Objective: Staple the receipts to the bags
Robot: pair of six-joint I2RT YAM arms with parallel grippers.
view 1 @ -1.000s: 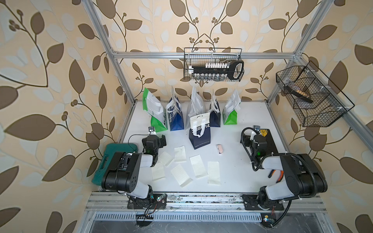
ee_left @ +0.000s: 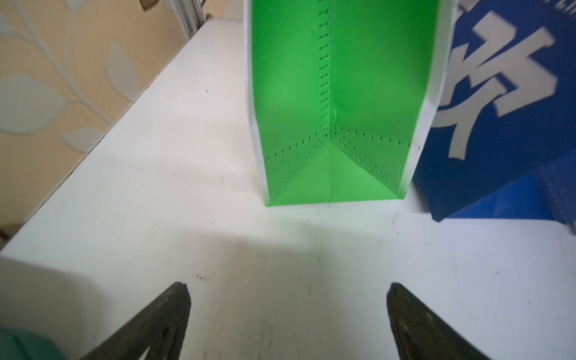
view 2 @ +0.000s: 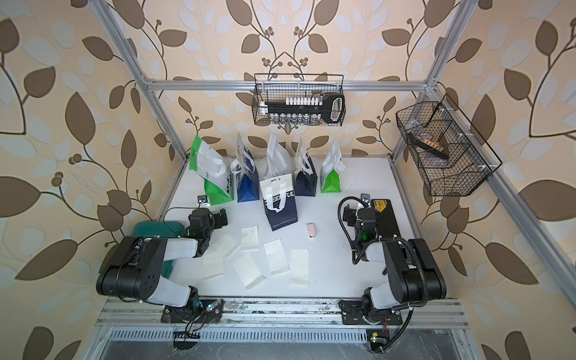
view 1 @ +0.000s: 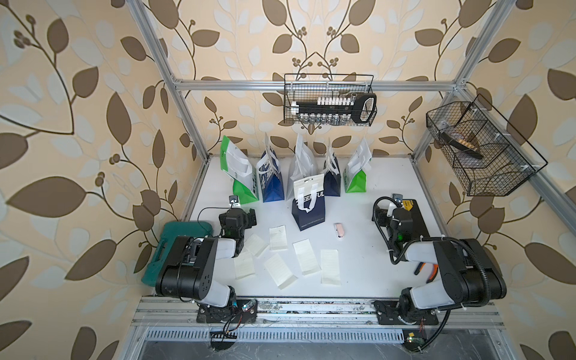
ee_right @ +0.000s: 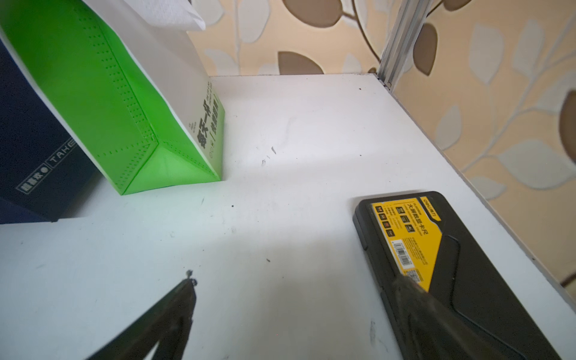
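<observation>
Several paper bags stand upright along the back of the table, among them a green-and-white bag at the left and another green bag at the right. In front of them is a navy bag with white handles. Several pale receipts lie flat across the front middle. A small pink object, seemingly the stapler, rests right of the navy bag. My left gripper is open and empty, facing the left green bag. On the right, my gripper is also open, with bare table between its fingers.
A black case with a yellow label lies beside the right gripper. Orange-handled pliers are near the right arm, and a teal case is under the left. Wire baskets hang above. The table between pink object and right arm is clear.
</observation>
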